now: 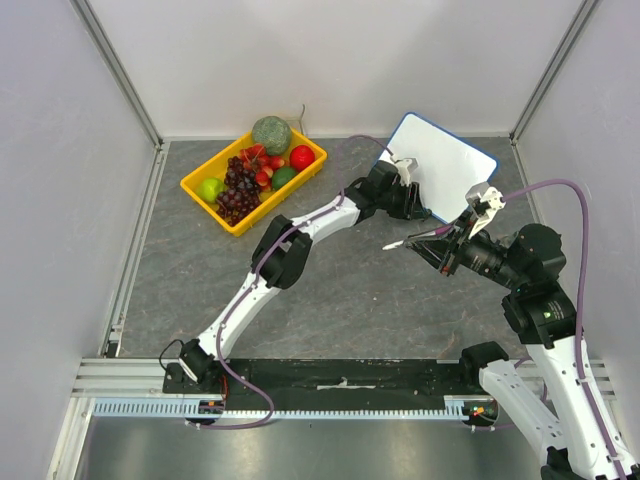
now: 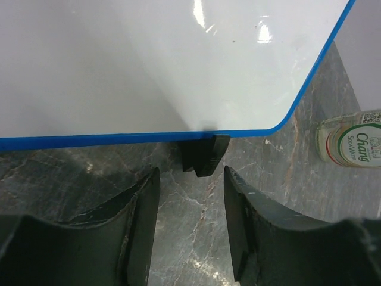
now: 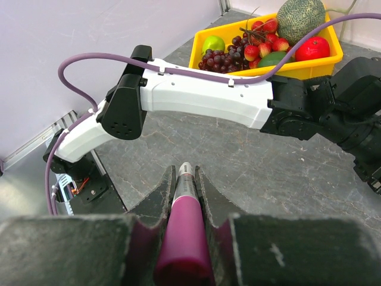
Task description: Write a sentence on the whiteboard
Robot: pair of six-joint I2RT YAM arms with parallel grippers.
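Note:
The whiteboard (image 1: 454, 166), white with a blue rim, lies at the back right of the floor. My left gripper (image 1: 408, 205) is at its near edge; in the left wrist view its open fingers (image 2: 139, 214) point at the blue rim, beside a small dark block (image 2: 206, 156) under that edge. My right gripper (image 1: 430, 247) is shut on a pink marker (image 3: 184, 232) with a white tip, held level in the air nearer than the board.
A yellow bin of fruit (image 1: 197, 204) stands at the back left. A bottle labelled Chang (image 2: 350, 143) shows beside the board's corner in the left wrist view. The middle floor is clear; walls enclose the sides and back.

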